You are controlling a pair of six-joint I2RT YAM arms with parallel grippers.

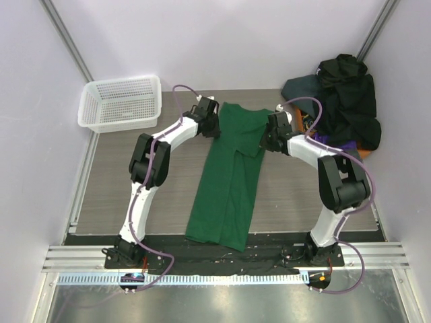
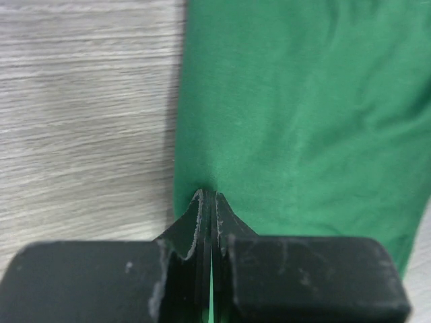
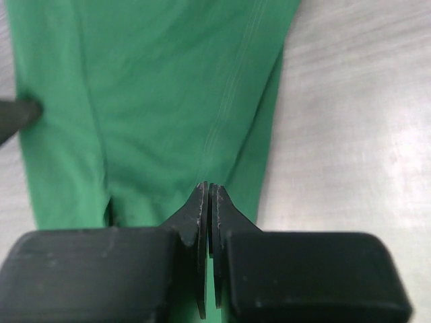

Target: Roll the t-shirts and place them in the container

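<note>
A green t-shirt (image 1: 227,176) lies folded into a long strip down the middle of the table, its near end over the dark front edge. My left gripper (image 1: 217,136) is shut at the strip's left edge, near the far end. In the left wrist view its fingertips (image 2: 205,202) lie over the green cloth (image 2: 269,128); no cloth shows between them. On the opposite edge my right gripper (image 1: 262,147) is shut too. The right wrist view has its fingertips (image 3: 203,198) over the cloth (image 3: 161,121) near a fold, with nothing visible between them.
A white basket (image 1: 121,126) stands empty at the back left. At the back right, dark clothes (image 1: 347,101) are heaped over an orange container (image 1: 363,153). Bare table (image 1: 135,208) lies on both sides of the strip.
</note>
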